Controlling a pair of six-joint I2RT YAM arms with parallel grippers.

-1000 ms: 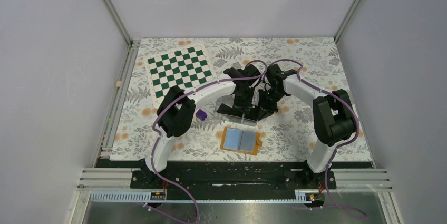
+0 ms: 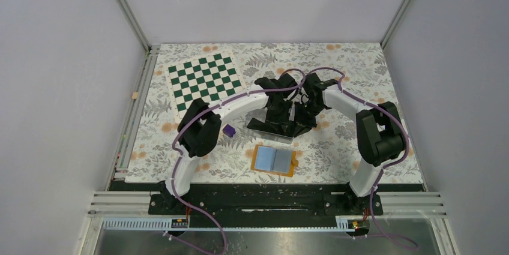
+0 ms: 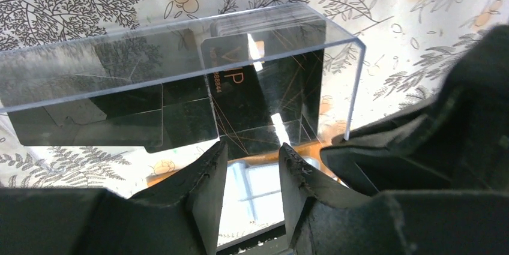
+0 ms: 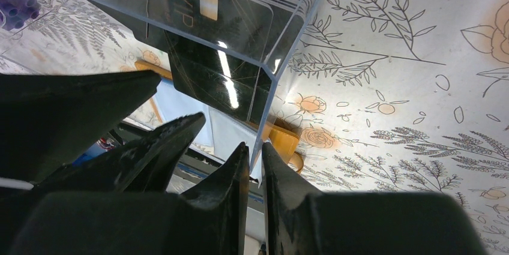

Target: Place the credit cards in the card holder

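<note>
Several black cards stand in a clear box; the nearest one, marked VIP (image 3: 264,102), shows in both wrist views. In the left wrist view my left gripper is open, its fingertips at the lower edge of that card. Whether they straddle the card is hard to tell. My right gripper is shut on a side edge of the clear box (image 4: 268,96). An open orange holder with pale blue pockets (image 2: 274,159) lies nearer the front of the table, apart from both grippers.
A green and white checkered board (image 2: 204,78) lies at the back left. Left of the box sits a small purple object (image 2: 228,130). The two arms nearly touch around the box. Much of the right side of the table is clear.
My left arm and gripper have shifted slightly about the box. The right arm, the box and the orange holder stay where they were.
</note>
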